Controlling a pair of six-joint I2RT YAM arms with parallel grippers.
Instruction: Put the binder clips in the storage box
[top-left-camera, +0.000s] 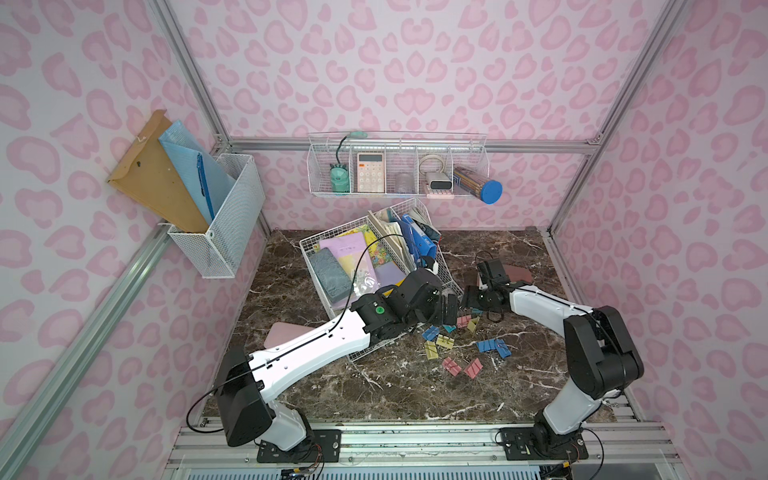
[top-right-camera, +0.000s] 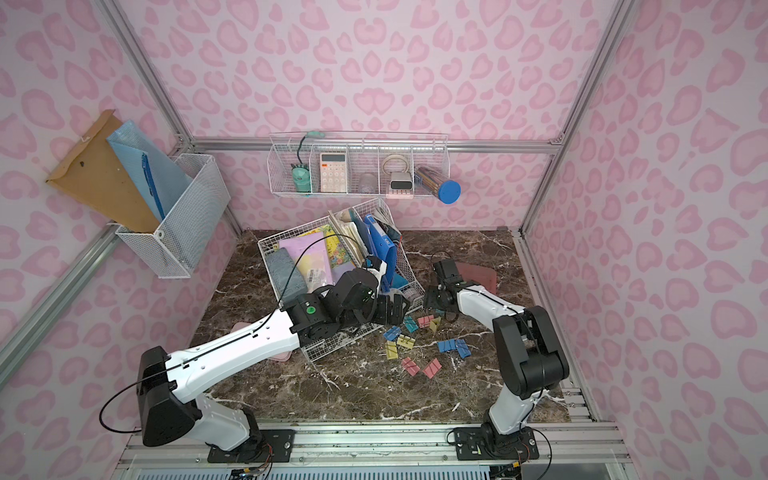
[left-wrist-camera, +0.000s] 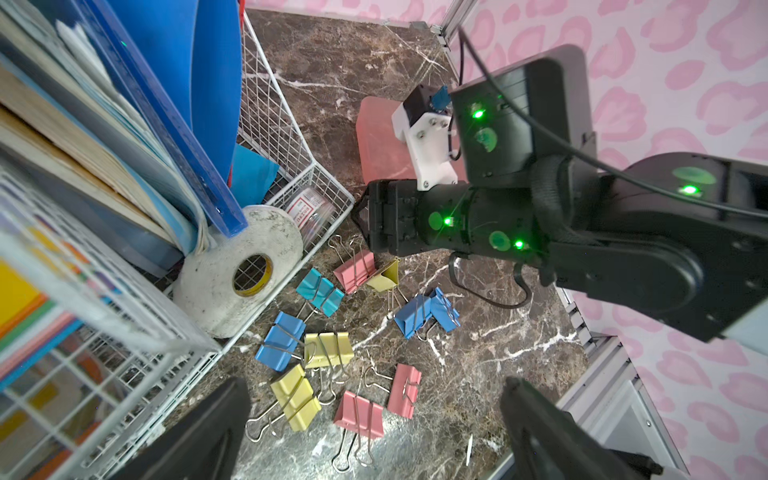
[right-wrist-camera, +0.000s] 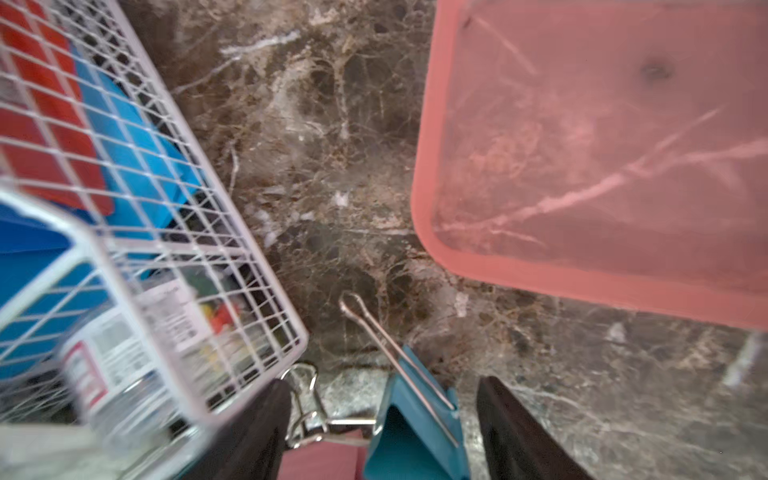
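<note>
My right gripper stands open low over the table, its fingers on either side of a teal binder clip (right-wrist-camera: 424, 416); whether they touch it I cannot tell. A pink clip (right-wrist-camera: 320, 462) lies against that teal one. My left gripper is open, higher up, with nothing held. Below it lie loose clips, among them a blue clip (left-wrist-camera: 281, 341), a yellow clip (left-wrist-camera: 328, 349) and a pink clip (left-wrist-camera: 359, 416). A translucent pink box (right-wrist-camera: 436, 160) is beyond the right gripper. Another pink, flat box or lid (top-left-camera: 284, 332) lies at the left, partly behind the left arm.
A white wire basket (left-wrist-camera: 276, 96) holding folders, books and a tape roll (left-wrist-camera: 196, 280) stands close beside the clips. Its corner is near my right gripper's left finger. A wire shelf (top-right-camera: 360, 192) hangs on the back wall. The front table is clear.
</note>
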